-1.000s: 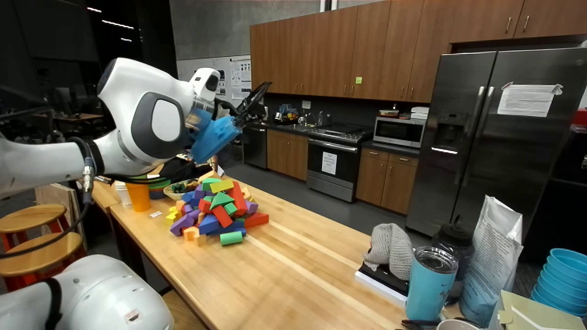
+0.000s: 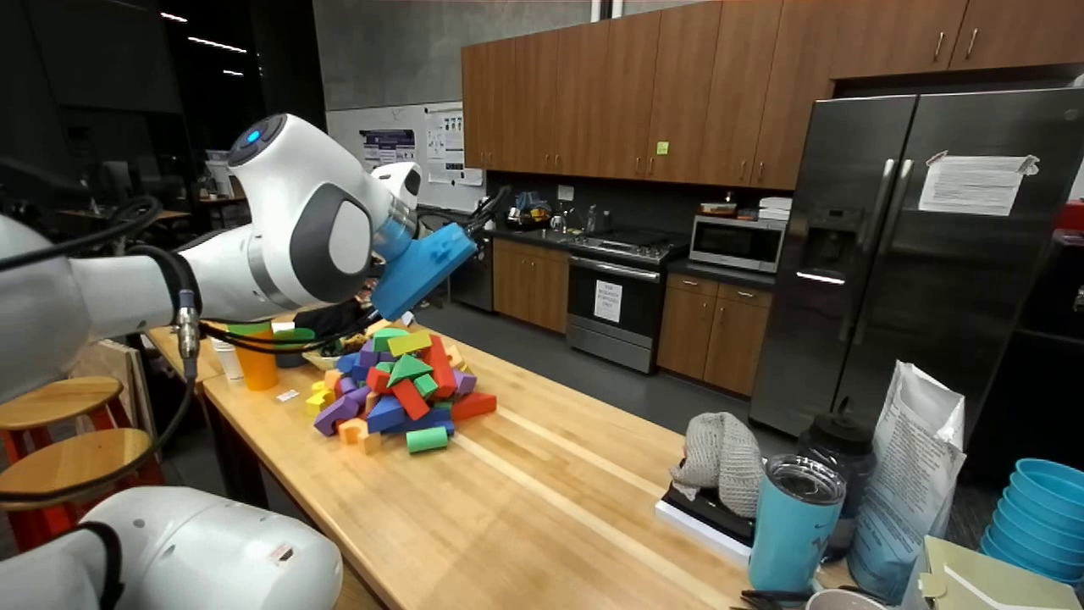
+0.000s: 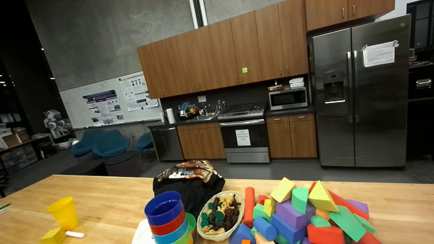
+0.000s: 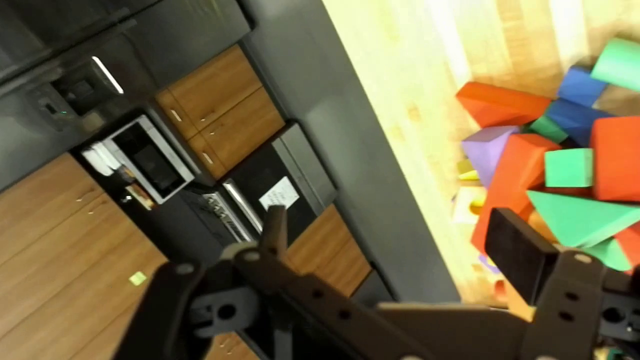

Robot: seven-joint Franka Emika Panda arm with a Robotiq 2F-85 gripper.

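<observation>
In the wrist view my gripper stands open. Its two dark fingers are wide apart, with kitchen cabinets, the oven, floor and the table's far edge visible through the gap. A heap of colored blocks (image 2: 396,381) lies on the wooden table, below the blue part (image 2: 422,269) of my arm. The heap mixes red, green, blue, purple, yellow and orange pieces. Seen from the wrist, a green triangular block (image 4: 579,219) and a long red block (image 4: 510,180) lie beyond the right finger. From exterior view 1 the fingers are mostly hidden behind the blue part.
Stacked colored cups (image 3: 163,209), a basket of figures (image 3: 219,215) and a dark cloth (image 3: 189,191) stand beside the heap. A yellow cup (image 3: 64,213) is farther left. At the table's other end are a turquoise tumbler (image 2: 795,524) and a grey knitted item (image 2: 719,463). The middle is clear.
My arm has swung right in exterior view 1 and its wrist has turned, so the dark gripper shows less behind the blue part. The block heap looks unchanged.
</observation>
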